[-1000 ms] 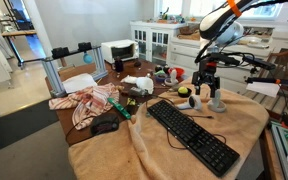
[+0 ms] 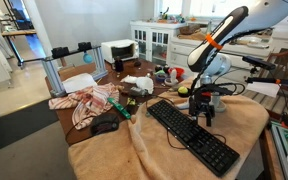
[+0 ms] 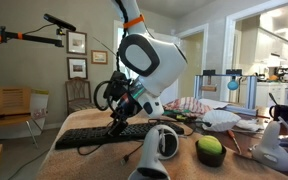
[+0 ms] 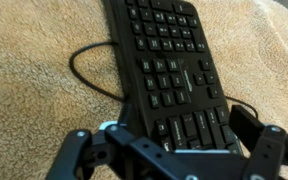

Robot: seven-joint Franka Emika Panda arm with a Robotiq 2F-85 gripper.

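Observation:
A black keyboard lies on the tan cloth, its length running diagonally toward the table's front right corner. Just over its middle hangs my gripper, pointing down. In the wrist view the gripper has its two dark fingers spread at the bottom of the picture, with the keyboard below and between them. Nothing is held. A thin black cable loops beside the keyboard on the cloth. From the other side, the arm partly hides the keyboard.
A black mouse-like object, a red-striped cloth and a green item lie left of the keyboard. A black cup with a yellow-green ball stands beside white objects. The cloth's front left is clear.
My gripper has moved left and down from above the white objects at the right, and now stands over the keyboard. The keyboard has not moved.

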